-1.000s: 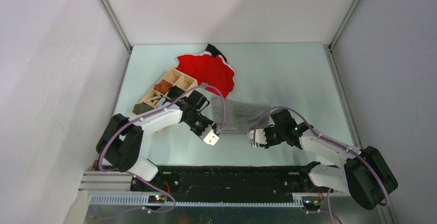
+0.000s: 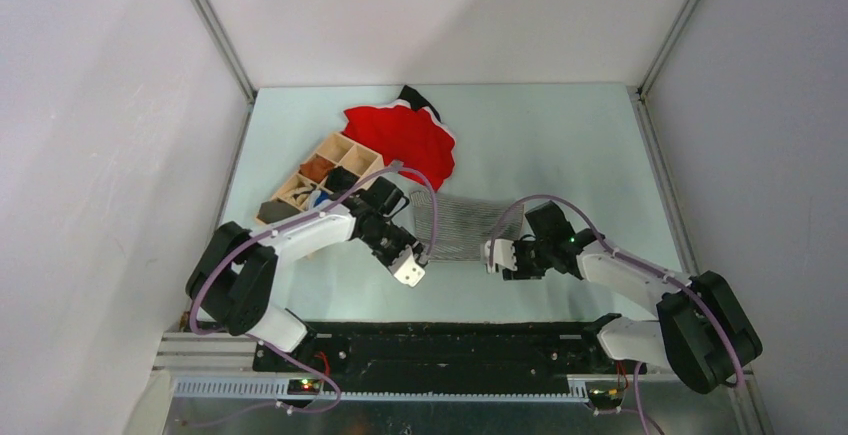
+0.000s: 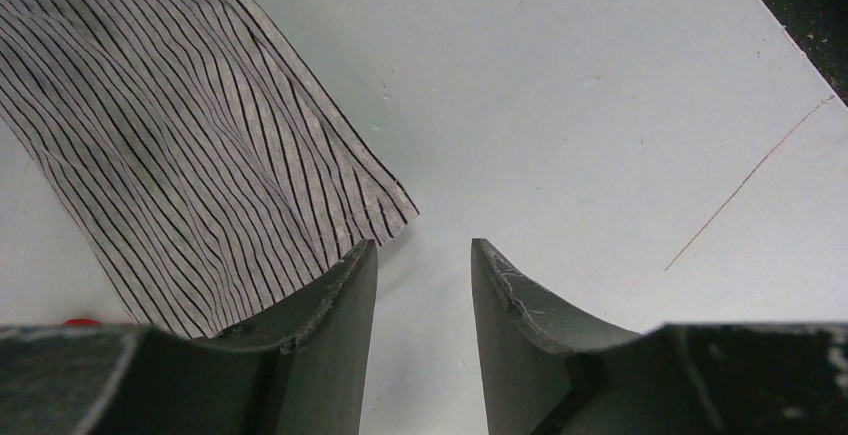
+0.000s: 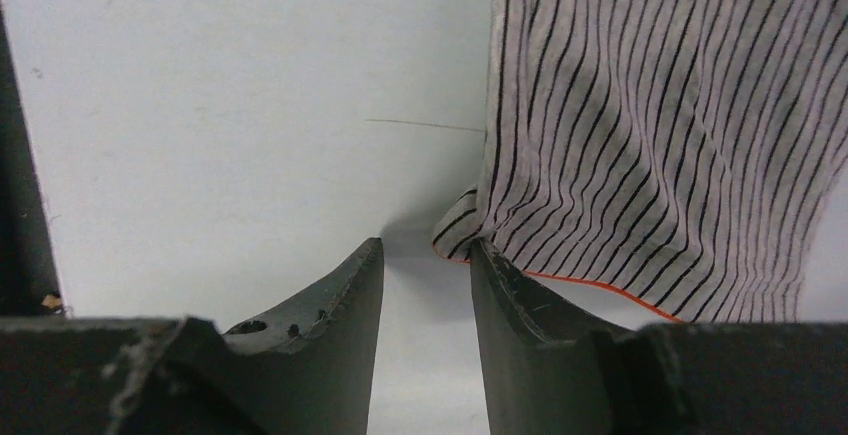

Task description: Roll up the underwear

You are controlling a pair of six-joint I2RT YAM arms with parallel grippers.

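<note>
The striped grey underwear (image 2: 462,225) lies folded into a rough rectangle at the middle of the table. My left gripper is open above the table by one near corner of the cloth, with bare table between its fingers. In the left wrist view, the striped underwear (image 3: 190,145) stretches to the upper left, its corner tip close to one finger. At the other near corner stands my right gripper, partly open. The underwear (image 4: 640,155) has its small corner flap reaching beside the right finger's tip; this finger hides part of the cloth's edge.
A wooden divided box (image 2: 368,159) holding dark, brown and blue cloth items stands behind the left arm. The red garment (image 2: 408,143) is spread at the back of the table. The right side and near strip are clear.
The right gripper has shifted slightly toward the cloth's near right corner. The left arm and the underwear stay nearly still.
</note>
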